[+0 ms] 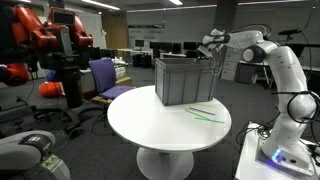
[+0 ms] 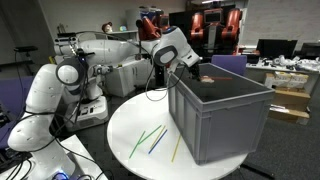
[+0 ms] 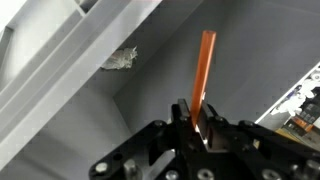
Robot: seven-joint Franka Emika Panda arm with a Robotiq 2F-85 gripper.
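Observation:
An orange stick-like pen [image 3: 203, 68] shows in the wrist view with its lower end between the fingers of my gripper. Whether the fingers press on it cannot be told. Over the tall grey box [image 1: 184, 84] stands the gripper in exterior view 1, and in exterior view 2 the orange pen [image 2: 213, 78] lies across the box's dark opening. Green, blue and yellow pens [image 2: 158, 139] rest on the white round table [image 2: 125, 118], beside the box [image 2: 215, 130].
The box's rim [image 2: 230, 97] stands high above the table, under the arm [image 2: 105, 48]. Inside it, a crumpled pale object [image 3: 121, 58] shows at upper left in the wrist view. The near part of the table [image 1: 150, 125] is clear.

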